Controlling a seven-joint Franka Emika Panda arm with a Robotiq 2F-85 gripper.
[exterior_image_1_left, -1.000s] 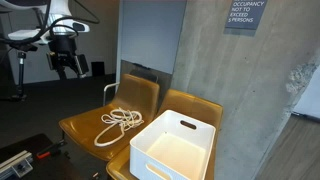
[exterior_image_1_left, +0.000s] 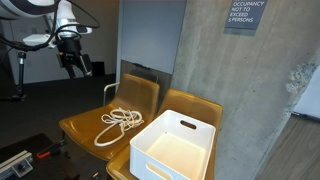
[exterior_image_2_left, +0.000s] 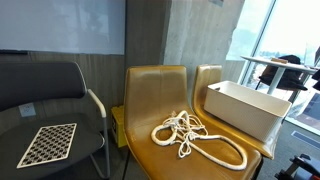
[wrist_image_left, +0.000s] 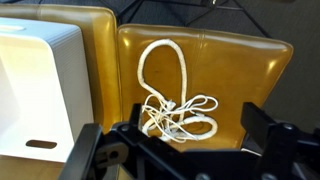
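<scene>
A white rope (exterior_image_1_left: 122, 119) lies loosely looped on the seat of a brown chair (exterior_image_1_left: 94, 130). In the wrist view, the rope (wrist_image_left: 178, 100) shows one long thick loop and a tangle of thinner strands. To its right, in exterior view 1, a white rectangular box (exterior_image_1_left: 172, 148) with handle holes rests on another brown chair; what I see of its inside is empty. My gripper (exterior_image_1_left: 78, 72) is open, high above and to the left of the rope, with nothing between its fingers. Exterior view 2 does not show the gripper.
A dark chair with a perforated panel (exterior_image_2_left: 50, 144) on its seat stands at the left in exterior view 2. Behind the brown chairs rises a concrete wall (exterior_image_1_left: 240, 90). Farther back right is a white table (exterior_image_2_left: 285, 65). The air between gripper and rope looks clear.
My gripper has shifted slightly to the right in exterior view 1. Rope, box and chairs have stayed where they were.
</scene>
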